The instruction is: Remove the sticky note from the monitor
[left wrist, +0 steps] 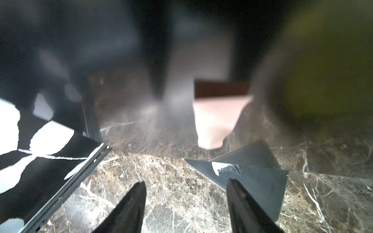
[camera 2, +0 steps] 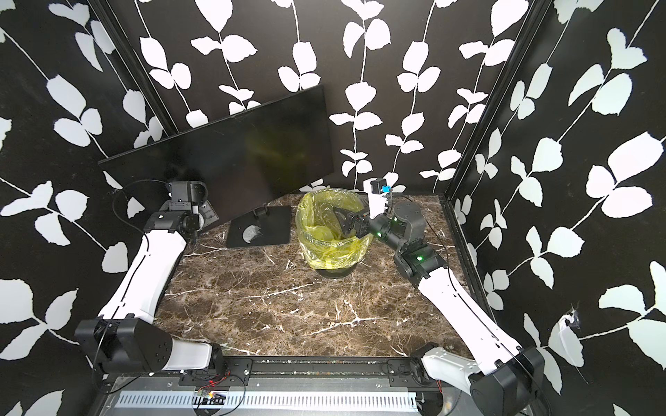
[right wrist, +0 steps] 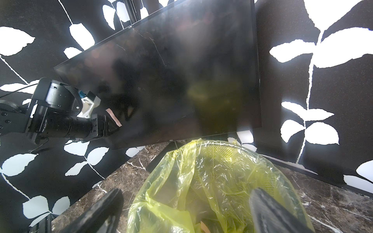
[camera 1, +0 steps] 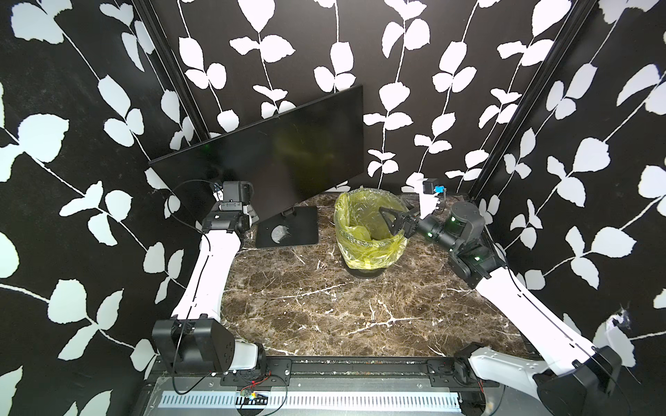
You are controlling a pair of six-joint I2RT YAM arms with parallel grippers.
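Note:
The black monitor stands angled at the back left. A pink sticky note is stuck low on its left part, also showing as a thin pink strip in the right wrist view. My left gripper is open just in front of it, the note above and between the fingertips in the left wrist view, nothing held. My right gripper is open at the mouth of the yellow-lined bin, with no object seen held; a small orange piece lies in the bin.
The monitor's base rests on the marble table, left of the bin. Patterned walls enclose the back and sides. The front of the table is clear.

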